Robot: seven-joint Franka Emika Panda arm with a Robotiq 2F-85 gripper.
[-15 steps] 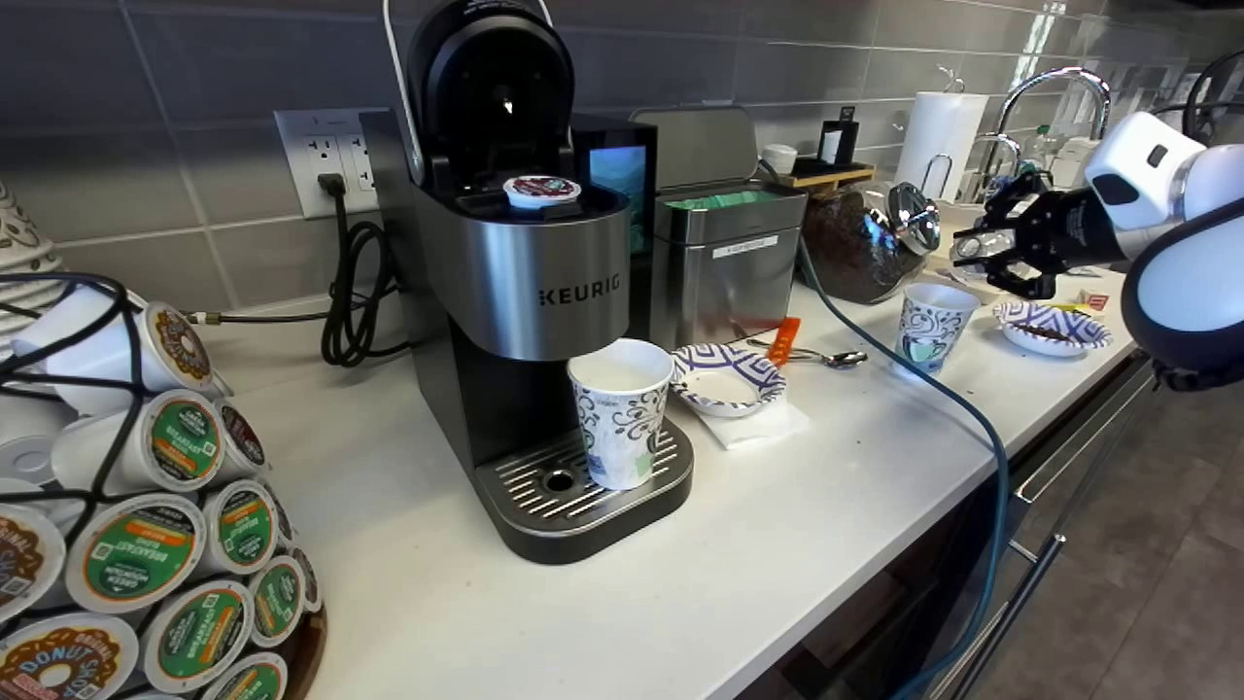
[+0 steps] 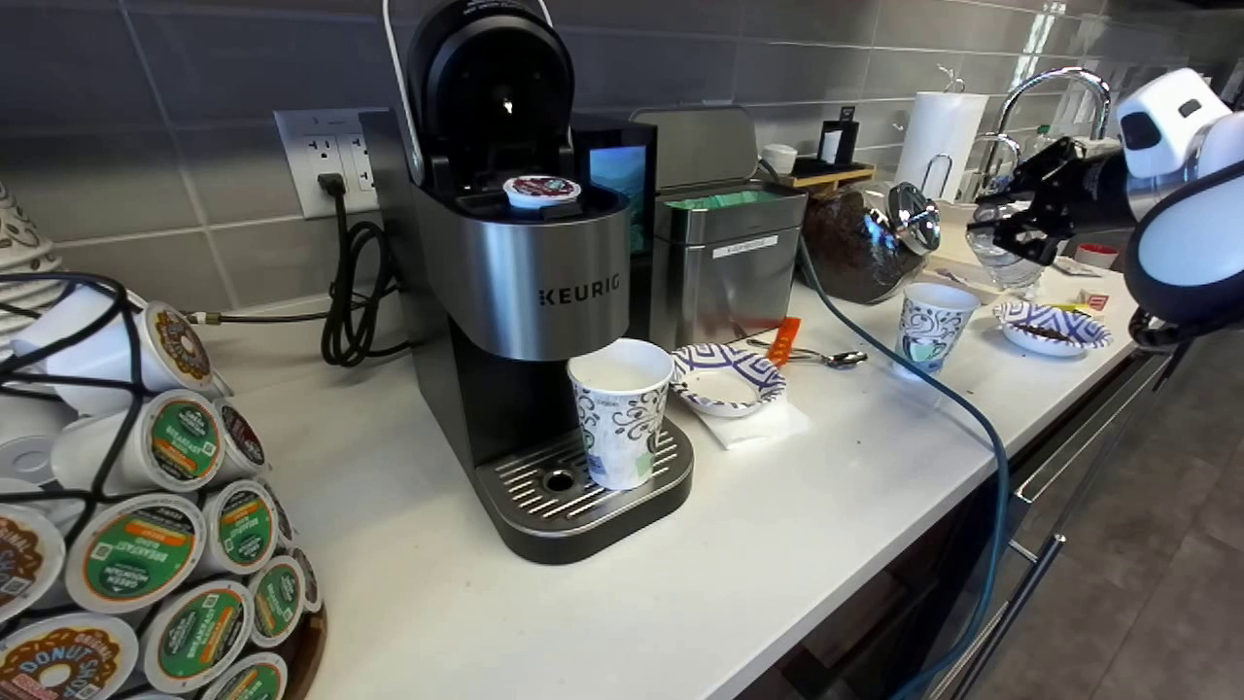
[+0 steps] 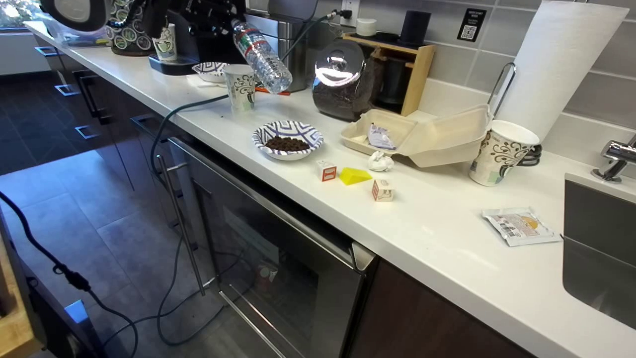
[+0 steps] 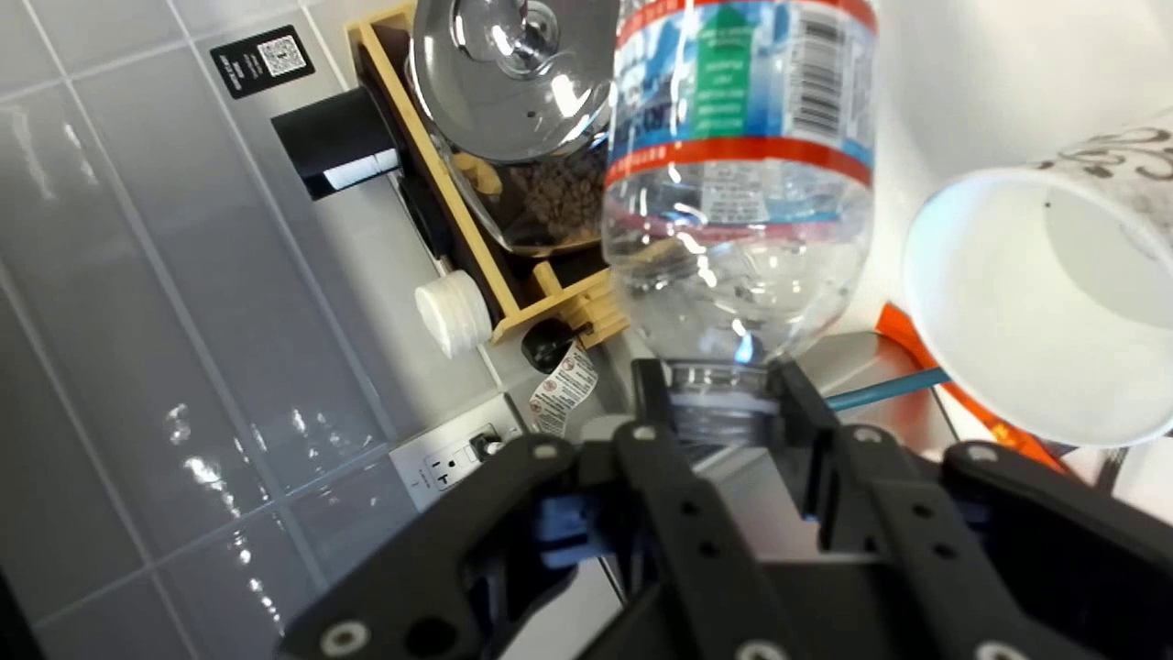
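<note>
A clear plastic water bottle (image 4: 742,209) with a red, blue and green label is held by its neck in my gripper. The fingers are closed on either side of the neck. In exterior view 2 the bottle (image 3: 262,58) slants, its base pointing down and right, above the counter. From exterior view 1 my gripper (image 2: 1028,216) is at the right, the bottle (image 2: 1003,251) below it. An open patterned paper cup (image 4: 1045,286) stands beside the bottle without touching it in the wrist view; it is the cup (image 3: 241,86) behind the bowl of dark bits (image 3: 287,142).
A Keurig machine (image 2: 542,274) with its lid up holds a pod, and another cup (image 2: 621,414) stands on its tray. A glass jar (image 3: 337,83), an open takeout box (image 3: 417,137) and small cartons (image 3: 382,191) crowd the counter. A blue cable (image 2: 991,467) crosses its front edge.
In exterior view 1 my gripper has moved a little right and slightly up. The bottle, earlier mostly hidden at the fingers, now hangs down below them. The counter items are unmoved.
</note>
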